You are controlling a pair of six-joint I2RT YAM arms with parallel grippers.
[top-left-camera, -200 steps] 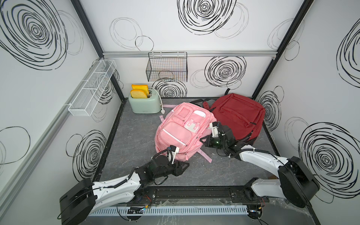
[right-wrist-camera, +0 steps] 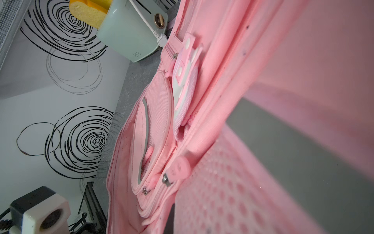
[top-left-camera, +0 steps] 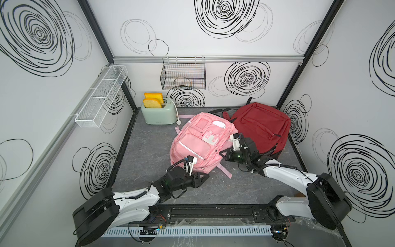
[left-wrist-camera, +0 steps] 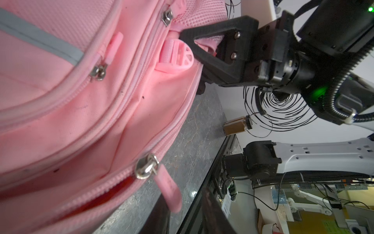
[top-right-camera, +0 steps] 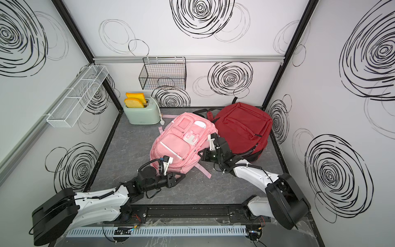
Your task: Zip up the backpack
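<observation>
The pink backpack [top-left-camera: 193,144] lies front-up mid-table. In the left wrist view its lower zipper slider [left-wrist-camera: 145,167] has a dangling pink pull [left-wrist-camera: 168,189], with the zipper parted below it, showing red inside. My left gripper [top-left-camera: 203,177] is at the front edge of the bag, its blurred fingertips just below that pull in the wrist view, parted, with nothing visibly held. My right gripper [top-left-camera: 222,153] presses against the bag's right side by the mesh pocket [right-wrist-camera: 229,191]; it appears shut, with whether fabric is between its fingers hidden.
A red backpack [top-left-camera: 257,123] lies at the back right. A mint toaster [top-left-camera: 158,115] with yellow slices stands at the back left. Wire baskets [top-left-camera: 183,72] hang on the walls. The table [top-left-camera: 135,156] is otherwise clear on the left.
My left gripper and arm have moved slightly right and up toward the bag's front zipper. The right arm and both bags look unchanged.
</observation>
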